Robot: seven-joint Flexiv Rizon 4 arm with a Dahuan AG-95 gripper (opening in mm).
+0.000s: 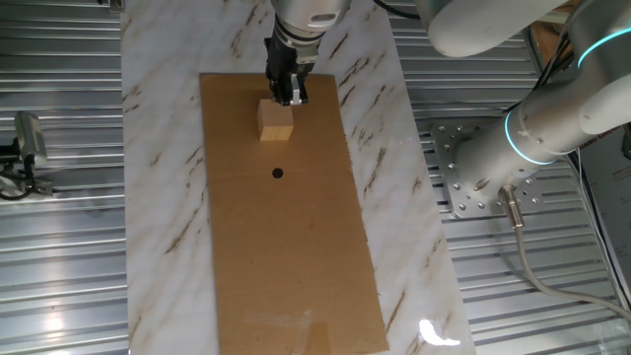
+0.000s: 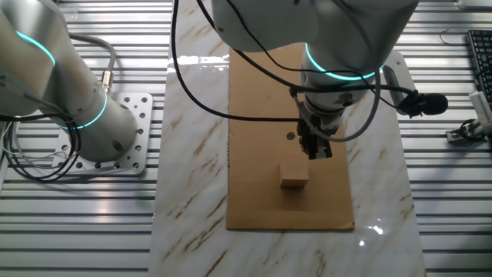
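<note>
A pale wooden block (image 1: 275, 123) rests on the brown cardboard sheet (image 1: 286, 247), near the sheet's far end in exterior view 1. Just beyond it and slightly to its right in that view is my gripper (image 1: 290, 99), pointing down and partly overlapping the block's far edge. In exterior view 2 the same block (image 2: 294, 175) sits below and left of the gripper (image 2: 316, 152), with a strip of cardboard visible between them. The block is not between the fingers. Whether the dark fingers are open or shut is too small to make out.
A black dot (image 1: 277, 173) marks the cardboard near the block. Much of the sheet is bare, and the marble-patterned tabletop (image 1: 163, 197) around it is clear. Black cables (image 2: 223, 114) loop from the arm. Small equipment (image 1: 28, 148) stands beyond the table on the left.
</note>
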